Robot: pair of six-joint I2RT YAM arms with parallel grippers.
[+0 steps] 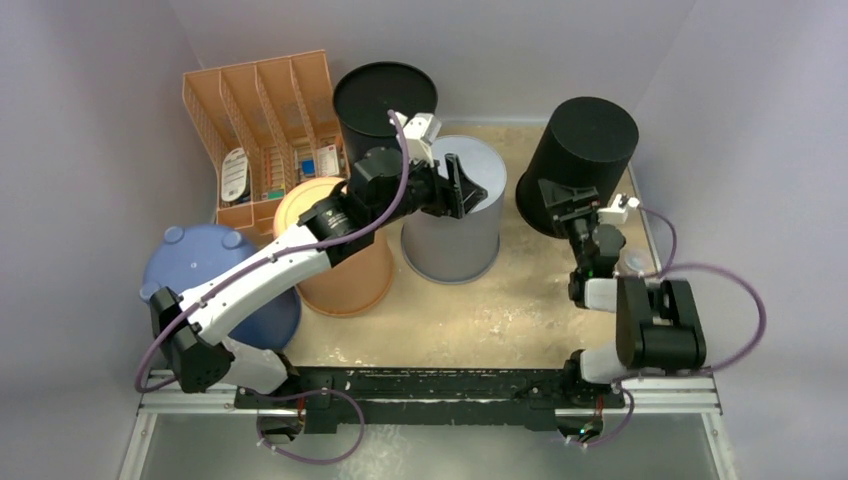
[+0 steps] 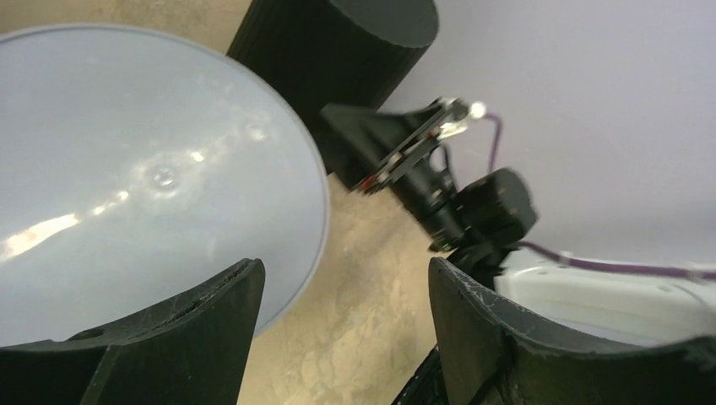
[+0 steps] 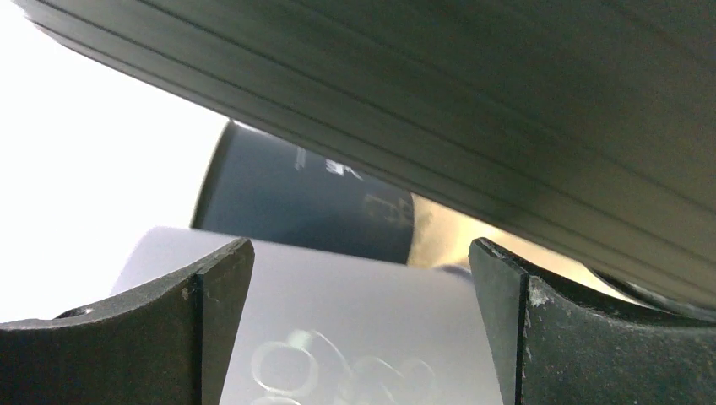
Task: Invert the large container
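Note:
The large black container [image 1: 592,128] at the back right stands upside down, its closed bottom up and its rim at the table. My right gripper [image 1: 556,198] is close to its near side, its fingers apart and nothing gripped. In the right wrist view, the black container's dark wall [image 3: 473,93] crosses the top, above the fingertips. My left gripper [image 1: 466,187] hangs over the grey container [image 1: 452,236], which also stands upside down. Left fingers [image 2: 194,329] are spread with only open space between them.
Another black container [image 1: 385,95] stands upright at the back, and an orange one [image 1: 350,280] and a blue one [image 1: 225,285] stand inverted on the left. An orange divided rack [image 1: 255,85] leans at the back left. The front middle of the table [image 1: 480,330] is clear.

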